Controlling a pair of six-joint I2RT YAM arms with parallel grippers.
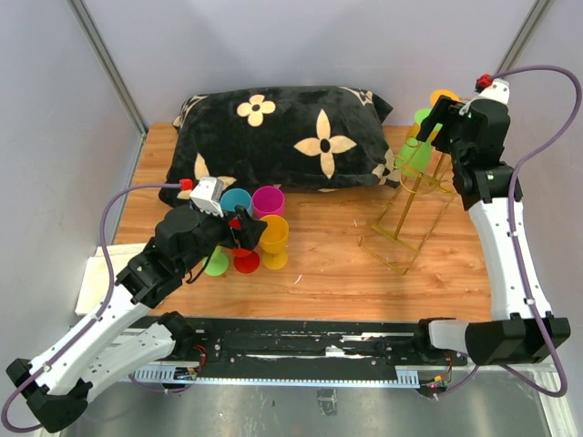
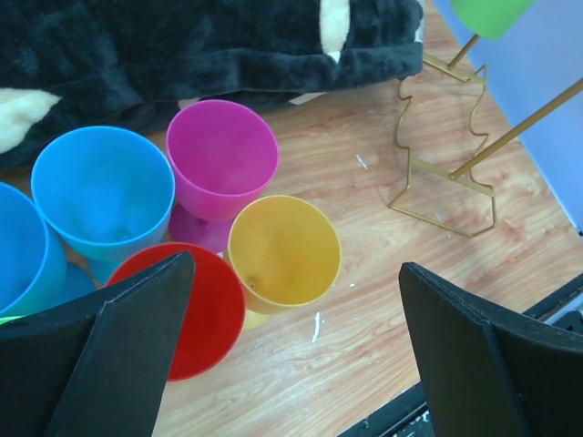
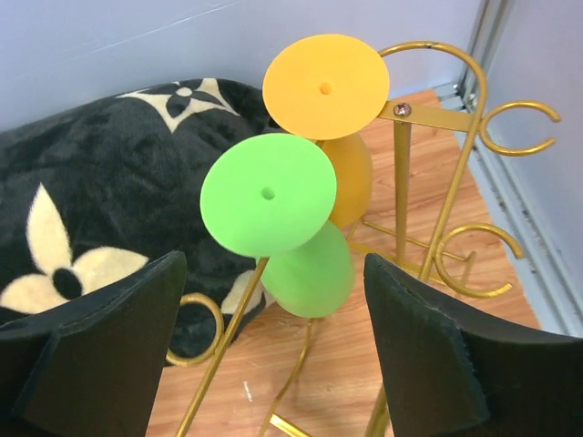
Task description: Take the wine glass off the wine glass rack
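A gold wine glass rack (image 1: 401,232) stands at the right, holding upside-down glasses: a green glass (image 3: 269,191) and an orange glass (image 3: 323,77) behind it. My right gripper is raised at the rack, its open fingers around and below the green glass's base, nothing visibly held. My left gripper hangs open above a group of upright cups, among them a red cup (image 2: 196,319), a yellow cup (image 2: 287,250), a pink cup (image 2: 220,155) and blue cups (image 2: 100,196).
A black flowered cushion (image 1: 255,146) lies along the back. A pale board (image 1: 100,273) sits at the left. The middle front of the wooden table (image 1: 337,282) is clear.
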